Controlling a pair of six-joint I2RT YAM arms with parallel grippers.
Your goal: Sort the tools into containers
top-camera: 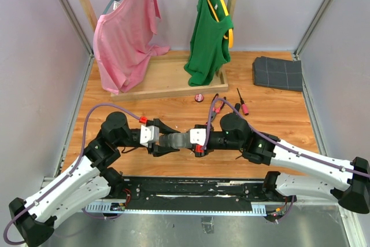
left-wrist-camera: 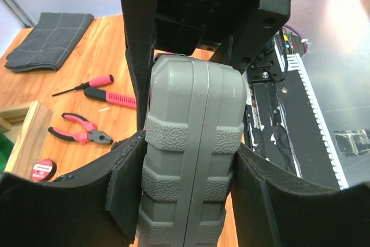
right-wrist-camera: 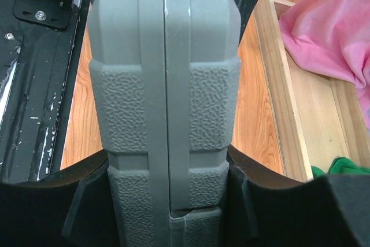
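Note:
A ribbed grey case (left-wrist-camera: 193,114) is held in the air between my two arms, above the front of the table. My left gripper (top-camera: 173,140) is shut on one end of it, a finger on each side. Shut on the opposite end is my right gripper (top-camera: 195,139). In the right wrist view, the closed seam of the case (right-wrist-camera: 167,102) runs lengthwise. On the wood lie red-and-black pliers (left-wrist-camera: 87,133), a red screwdriver (left-wrist-camera: 98,82) and a red-handled tool (left-wrist-camera: 115,98) whose far end is hidden behind the right gripper.
A small red round item (top-camera: 199,98) lies before the wooden rack (top-camera: 167,92), where a pink shirt (top-camera: 124,39) and a green top (top-camera: 208,39) hang. A folded dark cloth (top-camera: 277,73) is at the back right. The table's left side is clear.

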